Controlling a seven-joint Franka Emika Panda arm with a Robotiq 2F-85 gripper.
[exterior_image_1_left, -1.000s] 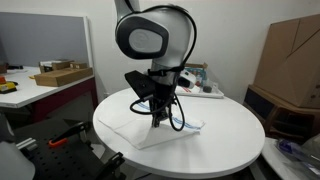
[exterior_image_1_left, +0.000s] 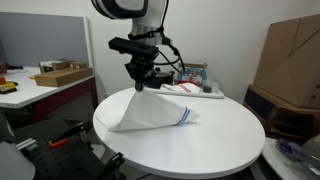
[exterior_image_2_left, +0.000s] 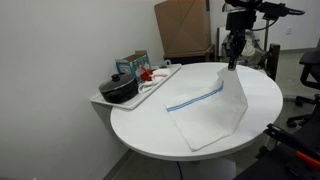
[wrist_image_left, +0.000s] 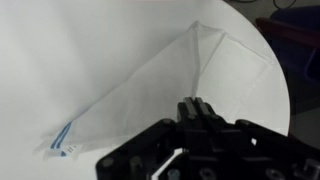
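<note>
A white cloth (exterior_image_2_left: 207, 115) with a blue stripe lies partly on the round white table (exterior_image_2_left: 140, 124), one part lifted up to the gripper. In exterior view 1 the raised part of the cloth (exterior_image_1_left: 148, 108) peaks under my gripper (exterior_image_1_left: 139, 87), which is shut on it above the table's near left side. From the other side, the gripper (exterior_image_2_left: 233, 65) shows at the top of the lifted fold. The wrist view has the cloth (wrist_image_left: 150, 90) running from the fingertips of my gripper to its striped end at lower left; the pinched bit itself is hard to make out.
A lidded dark pot (exterior_image_2_left: 119, 88) stands on a white tray (exterior_image_2_left: 155, 84) at the table's far edge, with a colourful box (exterior_image_2_left: 131, 64) behind it. Cardboard boxes (exterior_image_1_left: 284, 70) stand beyond the table. The table's right part in exterior view 1 is bare.
My gripper has risen and moved left in exterior view 1, drawing the cloth's held part up and leftward. The cloth now folds over towards the left.
</note>
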